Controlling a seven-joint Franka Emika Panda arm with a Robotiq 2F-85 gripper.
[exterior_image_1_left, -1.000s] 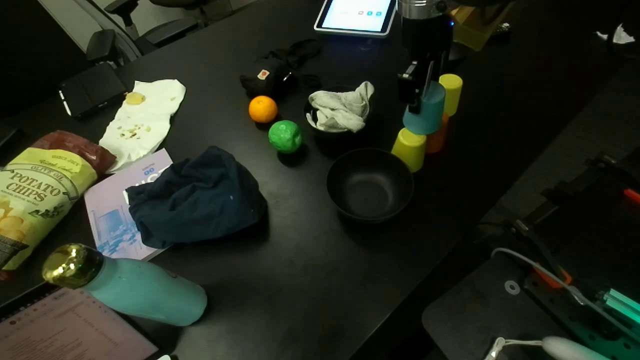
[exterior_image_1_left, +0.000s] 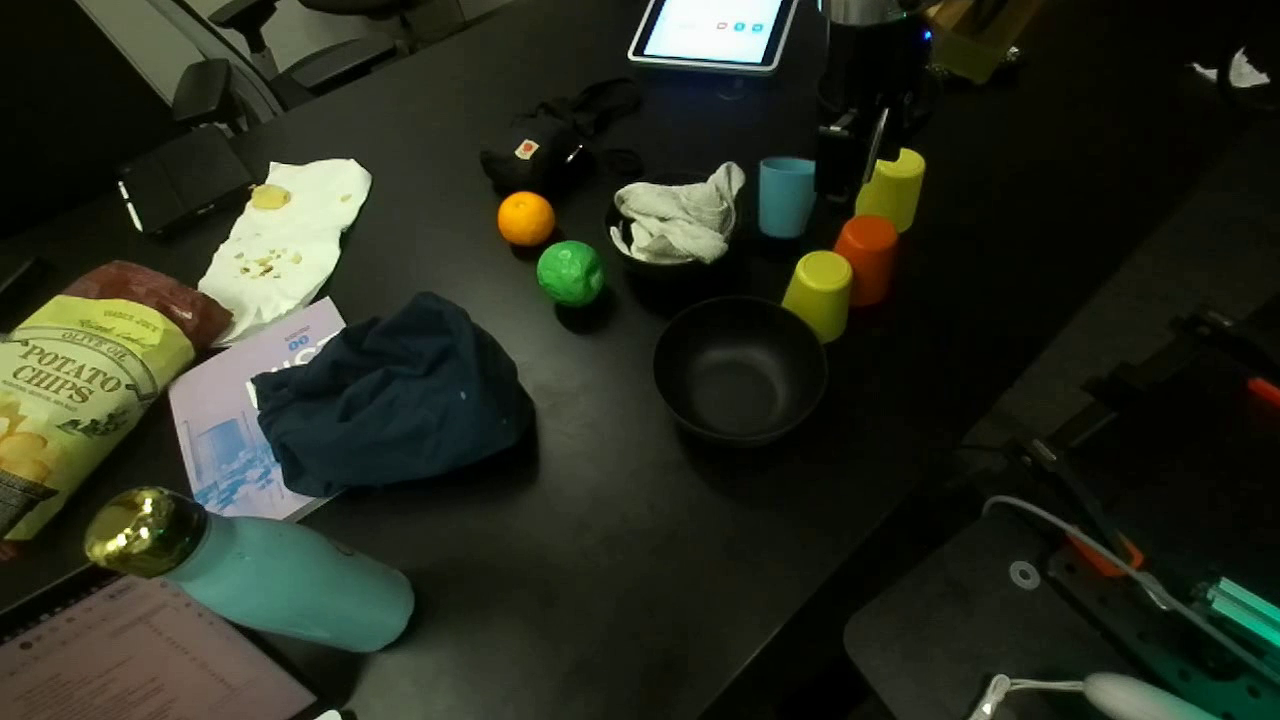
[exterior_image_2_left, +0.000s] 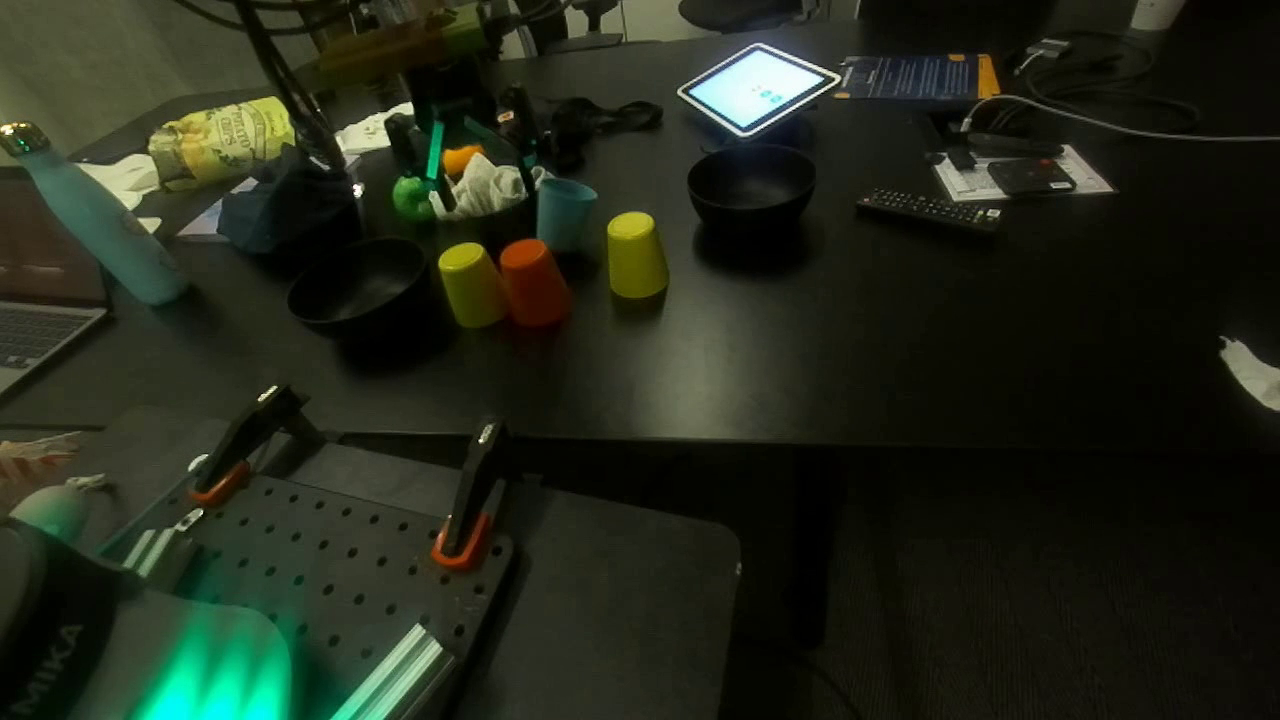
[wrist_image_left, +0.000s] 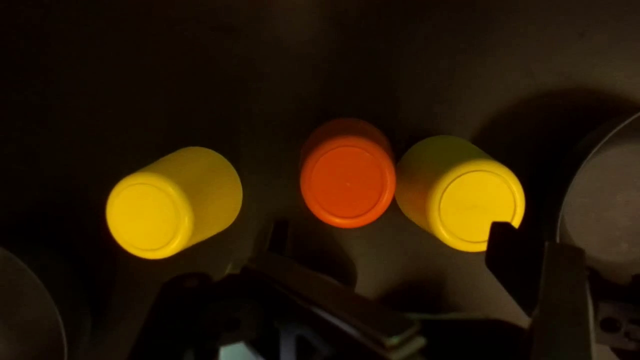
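My gripper (exterior_image_1_left: 854, 168) is open above the table near the cups, with nothing between its fingers. A blue cup (exterior_image_1_left: 786, 202) is just beside it, apart from the fingers, and its wider rim faces up in exterior view 2. Two yellow cups, one nearer the black bowl (wrist_image_left: 462, 195) and one on the far side (wrist_image_left: 174, 204), stand upside down. Between them an orange cup (wrist_image_left: 348, 180) is also upside down, close against the nearer yellow one. In the wrist view the blue cup does not show.
An empty black bowl (exterior_image_1_left: 740, 372) sits near the cups; another bowl (exterior_image_2_left: 752, 186) stands apart. A grey cloth (exterior_image_1_left: 678, 216) fills a third bowl. A green ball (exterior_image_1_left: 570, 274), an orange (exterior_image_1_left: 525, 220) and a bottle (exterior_image_1_left: 288, 576) lie about. The table's front right (exterior_image_2_left: 912, 348) is clear.
The blue cup was in my gripper, above the orange and nearer yellow cups. Now it is out of the fingers and farther left, beside the cloth bowl. The gripper has shifted slightly right.
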